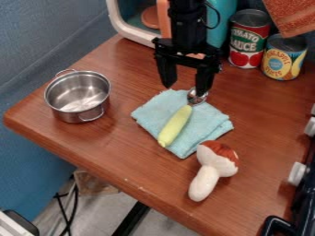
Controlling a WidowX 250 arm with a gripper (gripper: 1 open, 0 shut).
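My black gripper (187, 76) hangs over the back middle of the wooden table, its two fingers spread apart with nothing visible between them. Below it lies a folded light blue cloth (211, 129), with a yellow corn-like toy (175, 127) on it and a shiny metal utensil (198, 97) at the cloth's back edge. A steel pot (77, 97) stands to the left. A red-and-white mushroom toy (205, 174) lies at the front right.
Cans of tomato sauce (248, 41) and another food (283, 58) stand at the back right, beside a teal-and-white container (131, 18). A black appliance (299, 194) lines the right edge. The front left of the table (110, 152) is clear.
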